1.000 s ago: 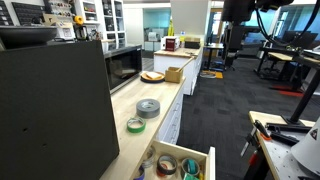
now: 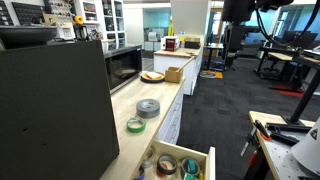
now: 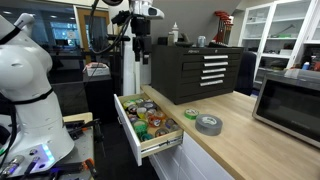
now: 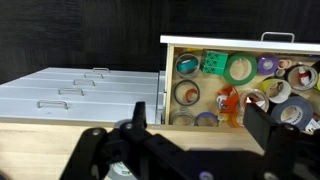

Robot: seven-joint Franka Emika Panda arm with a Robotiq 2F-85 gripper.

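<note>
My gripper hangs high above an open white drawer (image 3: pixel 160 146), its dark fingers spread wide at the bottom of the wrist view. Nothing shows between them except the drawer and counter far below. Inside the drawer lie several rolls of tape, among them a green roll (image 4: pixel 240 69) and a blue-grey roll (image 4: pixel 293 112). An orange item (image 4: pixel 228 101) and a green box (image 4: pixel 214 62) are there too. On the wooden counter (image 3: pixel 235 128), a grey tape roll (image 3: pixel 208 125) lies beside a smaller green one (image 3: pixel 190 114).
A black drawer cabinet (image 3: pixel 190 75) stands on the counter close behind the open drawer. Farther along are a microwave (image 2: pixel 122 65), a plate with orange food (image 2: pixel 152 77) and a cardboard box (image 2: pixel 174 75). Dark floor (image 2: pixel 225 110) lies clear before the closed drawers.
</note>
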